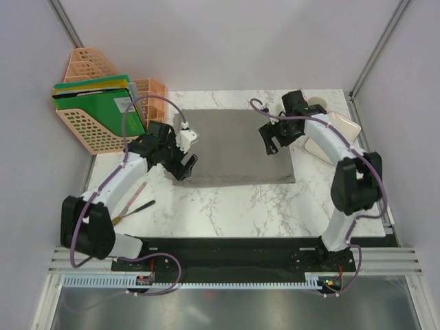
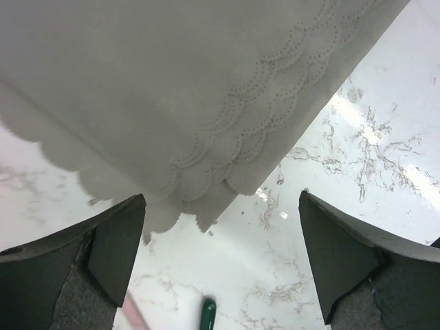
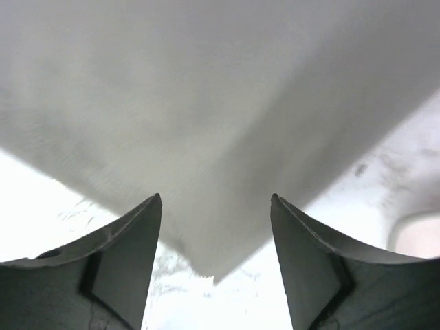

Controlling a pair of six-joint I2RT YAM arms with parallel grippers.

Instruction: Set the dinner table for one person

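A grey placemat [image 1: 227, 148] with a scalloped edge lies flat and square on the marble table. My left gripper [image 1: 187, 167] hangs over its near left corner, open and empty; in the left wrist view that corner of the placemat [image 2: 206, 196] lies clear between the spread fingers. Over the right part of the mat, my right gripper [image 1: 270, 137] stands open, nothing held. A fork [image 1: 127, 213] with a green handle lies at the left, beside a pinkish-handled utensil [image 1: 134, 196]. At the right is a white tray-like plate [image 1: 347, 128].
An orange cup [image 1: 317, 110] stands at the back right, largely hidden by the right arm. At the back left, an orange basket [image 1: 106, 141] holds green and yellow folders [image 1: 103, 110]. Bare marble [image 1: 234, 212] fills the front.
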